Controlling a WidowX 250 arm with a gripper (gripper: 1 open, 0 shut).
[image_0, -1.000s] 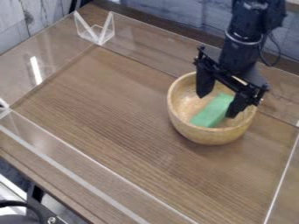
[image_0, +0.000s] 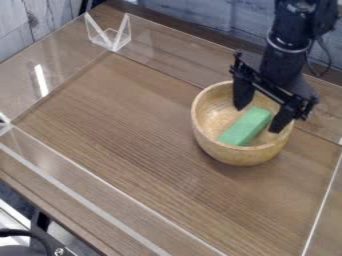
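A round light-wood bowl (image_0: 214, 140) sits on the wooden table at the right of the camera view, with a green oblong object (image_0: 245, 128) lying inside it. My black gripper (image_0: 274, 103) hangs over the bowl from the upper right, open, its fingers spread on either side above the green object. Whether either finger touches the object or the bowl cannot be told from this angle.
The wooden table (image_0: 120, 160) is clear across the left and front. A small clear plastic V-shaped item (image_0: 110, 32) stands at the top left. A dark grey surface lies beyond the table's back edge.
The gripper has shifted slightly, sitting a little further right than 1 second ago. The bowl and green object stay about where they were.
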